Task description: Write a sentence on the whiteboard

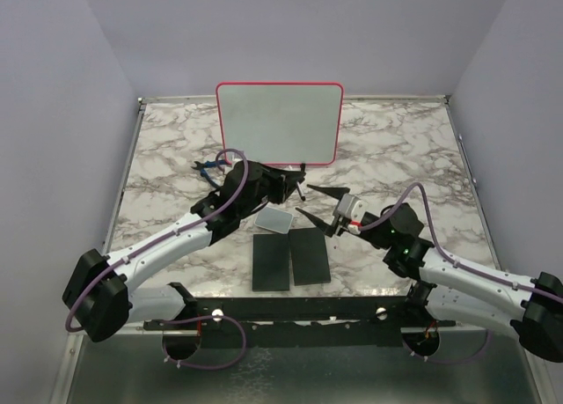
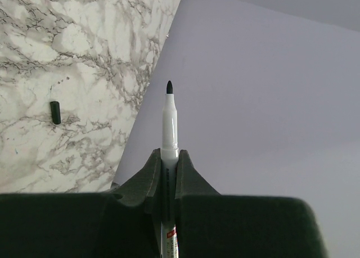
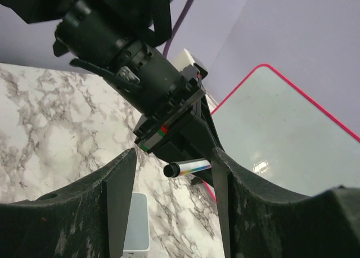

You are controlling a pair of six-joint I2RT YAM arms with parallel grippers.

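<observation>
My left gripper is shut on a white marker [image 2: 170, 129], whose bare black nib points up and away in the left wrist view. From above, the marker [image 1: 299, 189] slants past the left fingertips. My right gripper [image 1: 304, 199] stands open just right of it, fingers on either side of the marker's dark end, apparently not touching. The right wrist view shows that blunt dark end between the open fingers. A short black piece, perhaps the cap [image 2: 55, 112], lies on the marble. The red-edged whiteboard [image 1: 280, 122] leans upright at the back.
On the marble table [image 1: 167, 144] lie a small white-framed board [image 1: 274, 220] and two dark panels [image 1: 270, 263] near the front. Blue-handled items [image 1: 209, 170] sit at left. Free room lies at far right.
</observation>
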